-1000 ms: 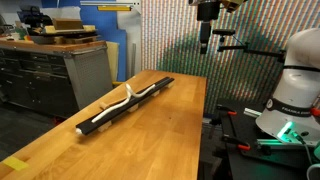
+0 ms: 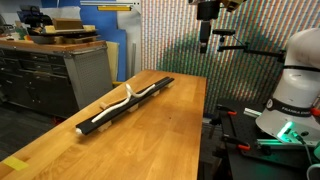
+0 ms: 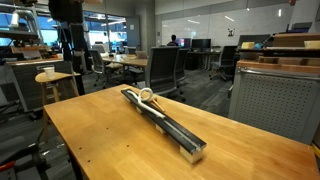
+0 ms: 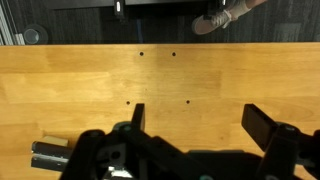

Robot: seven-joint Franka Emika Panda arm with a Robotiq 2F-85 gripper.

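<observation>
A long dark bar (image 2: 100, 121) lies along the far side of the wooden table, seeming to rest on pale blocks (image 3: 190, 154). On top of it runs a white strip (image 2: 113, 107), and a tan stick (image 3: 147, 95) sits near its middle. Only one dark end of the bar (image 4: 50, 156) shows at the lower left of the wrist view. High over the table, well apart from the bar, hangs my gripper (image 2: 203, 47). Its black fingers (image 4: 130, 125) stand wide apart in the wrist view, with bare wood between and beyond them.
Most of the wooden tabletop (image 3: 110, 140) is bare. A yellow tape mark (image 2: 15, 163) lies at its near left in exterior view 1. Behind the table stands a grey cabinet (image 2: 92, 75). A person's foot (image 4: 208, 22) shows beyond the table edge in the wrist view.
</observation>
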